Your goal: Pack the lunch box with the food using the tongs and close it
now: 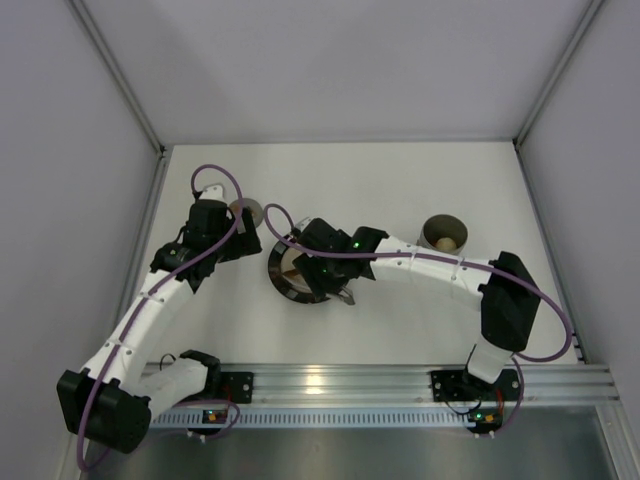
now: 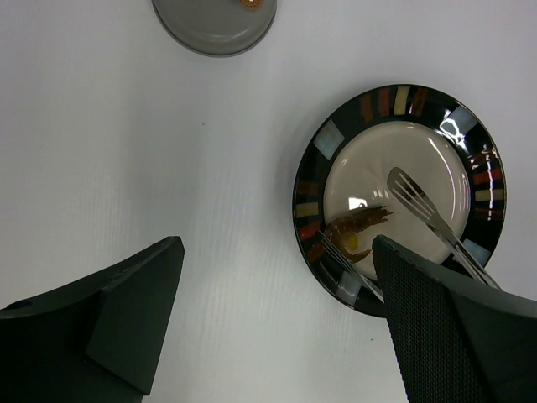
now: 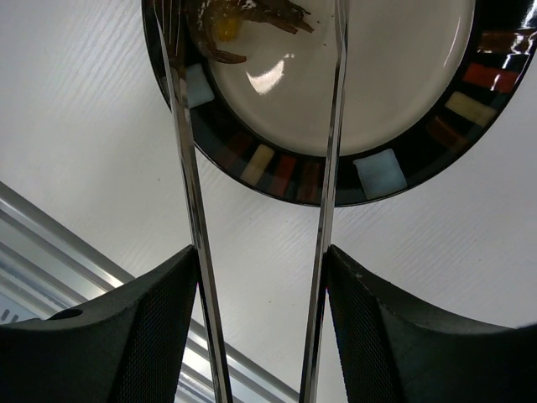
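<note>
The black-rimmed plate (image 2: 306,186) carries a brown shrimp-like piece (image 2: 362,220) with a yellow bit beside it. Steel tongs (image 3: 195,210) reach over the plate, their two prongs spread with the piece between them. My right gripper stands wide, its fingers (image 3: 143,323) against the tongs' two arms. At the right of the table, a dark round container (image 1: 428,241) holds a pale round food item (image 1: 446,243). My left gripper hangs open and empty, left of the plate. Whether the prongs touch the food, I cannot tell.
Behind my left gripper lies a small grey round dish (image 2: 195,29) with an orange-brown bit on it. The table's back and right front are clear. A metal rail (image 1: 345,380) runs along the front edge.
</note>
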